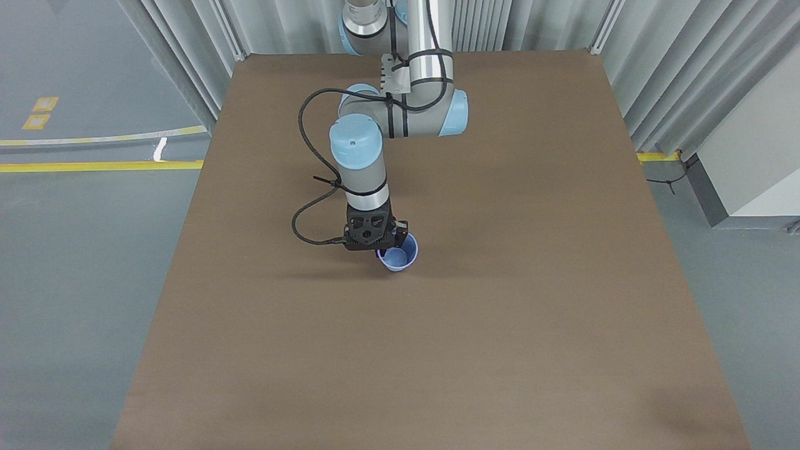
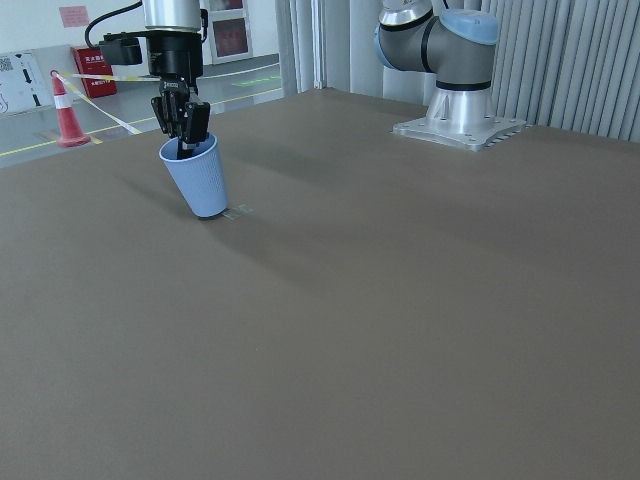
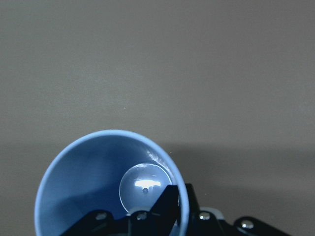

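A light blue plastic cup (image 1: 397, 255) is at the middle of the table, slightly tilted in the left view, with a dark shadow beside its base (image 2: 208, 208); whether it touches the table is hard to tell. My gripper (image 2: 184, 140) points down at its top, shut on the rim, one finger inside and one outside. In the wrist view the empty interior (image 3: 83, 182) fills the lower left, and the fingers meet across the rim's right side (image 3: 183, 201). The front view mostly hides the fingertips under the gripper's body.
The brown table (image 1: 427, 352) is otherwise clear around the cup. The arm's base plate (image 2: 420, 130) stands at the table's back, before grey curtains. A traffic cone (image 2: 66, 122) stands on the floor beyond the table.
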